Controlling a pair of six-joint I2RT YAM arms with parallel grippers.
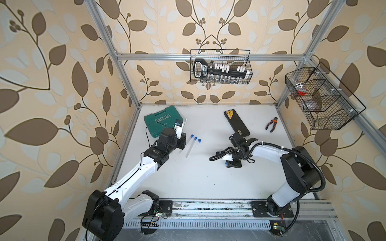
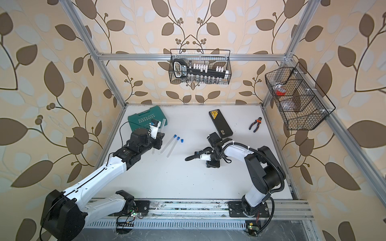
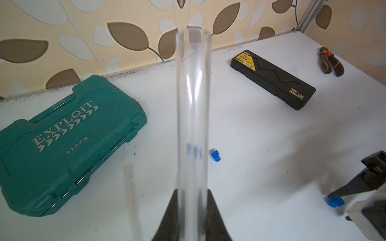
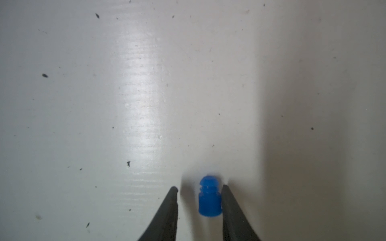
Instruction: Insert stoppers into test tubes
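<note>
My left gripper is shut on a clear test tube (image 3: 193, 104), which stands upright with its open, unstoppered end at the top. Over on the right, the part-open fingers of my right gripper straddle a blue stopper (image 4: 209, 202) lying on the table. The right-hand finger is very close to it or touching, while a gap shows on the other side. Another blue stopper (image 1: 199, 140) lies loose mid-table. Beside it two tubes (image 1: 190, 148) lie with blue stoppers at their far ends. A further clear tube (image 3: 132, 200) lies near the green case.
The green case (image 1: 162, 120) is at the back left, behind my left gripper. A black box (image 1: 237, 123) lies back right, close behind the right arm, with pliers (image 1: 271, 124) further right. The front middle of the white table (image 1: 193, 180) is bare.
</note>
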